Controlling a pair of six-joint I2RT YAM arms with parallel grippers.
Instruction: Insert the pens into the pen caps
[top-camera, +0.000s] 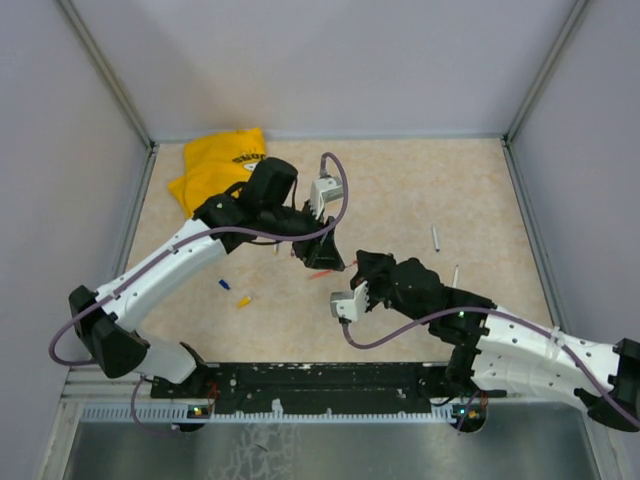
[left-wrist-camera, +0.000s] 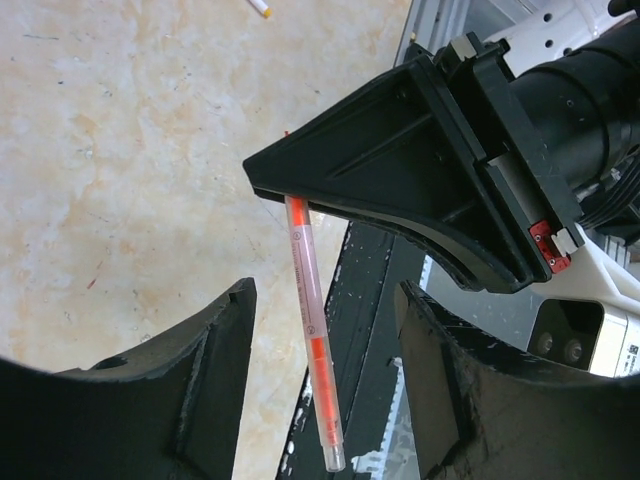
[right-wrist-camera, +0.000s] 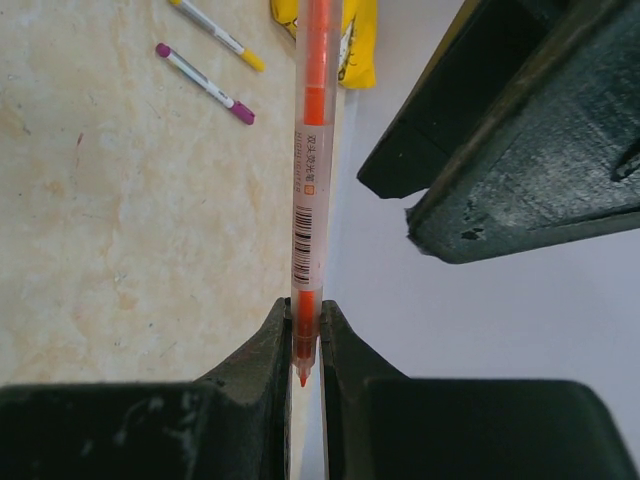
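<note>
An orange pen is held by my right gripper, which is shut on it near one tip in the right wrist view; the pen rises from its fingers. In the left wrist view the pen runs down from the right gripper toward the gap between the fingers of my left gripper, which stand apart with the pen between or just behind them, apparently untouched. A purple-capped pen (right-wrist-camera: 205, 84) and a yellow-capped pen (right-wrist-camera: 217, 32) lie on the table.
A yellow bag (top-camera: 215, 165) lies at the back left. Small blue and yellow caps (top-camera: 243, 301) lie at left. White pens (top-camera: 435, 238) lie at right. The table (top-camera: 400, 180) is otherwise clear at the back.
</note>
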